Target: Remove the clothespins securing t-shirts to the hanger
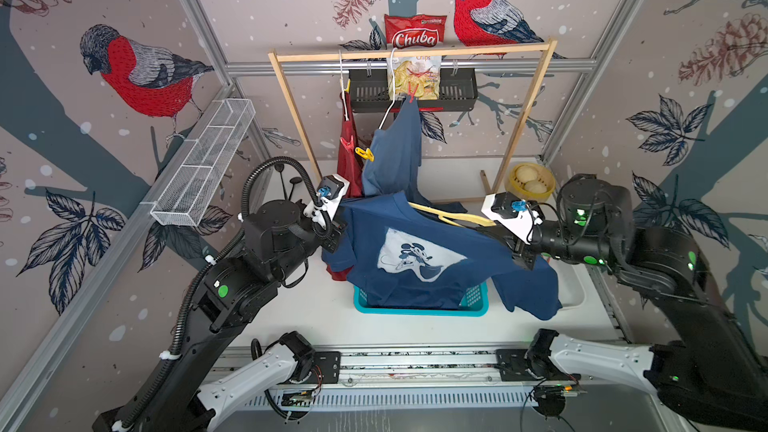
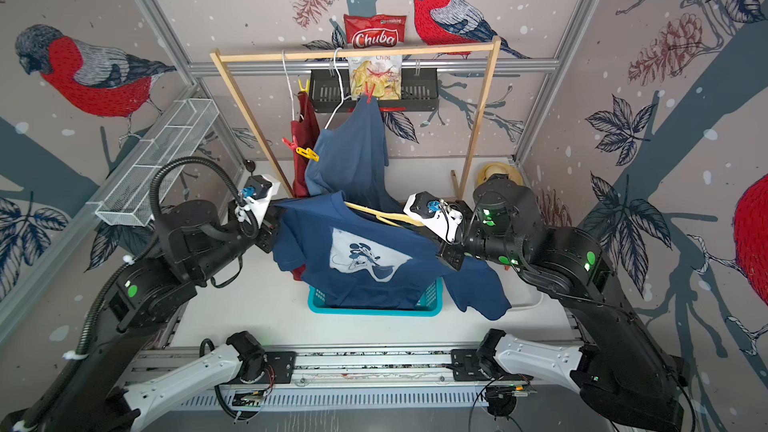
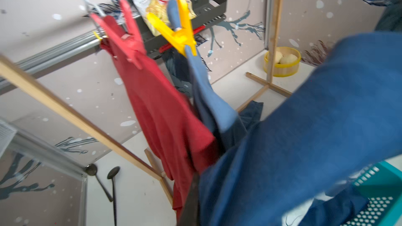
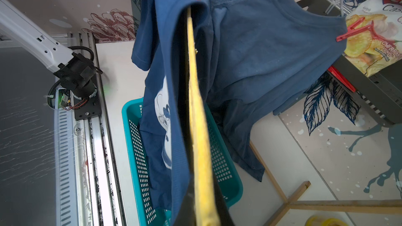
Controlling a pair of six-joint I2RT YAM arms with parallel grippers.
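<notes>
A navy T-shirt with a white print (image 1: 416,256) is stretched above the basket between my grippers. My left gripper (image 1: 336,220) is shut at its shoulder; the cloth largely hides the fingers. My right gripper (image 1: 500,232) is shut on a yellow hanger (image 4: 194,113) that runs into the shirt. Behind, a blue shirt (image 2: 348,152) and a red shirt (image 3: 146,100) hang on the rack with clothespins: yellow (image 3: 184,33) and red (image 3: 132,41).
A wooden rack (image 1: 480,50) spans the back, before a dark shelf (image 1: 368,92) with chips. A teal basket (image 1: 420,310) stands below the shirt. Ladles (image 3: 113,173) lie at the left, a white tray (image 1: 572,288) and yellow container (image 1: 530,180) at the right.
</notes>
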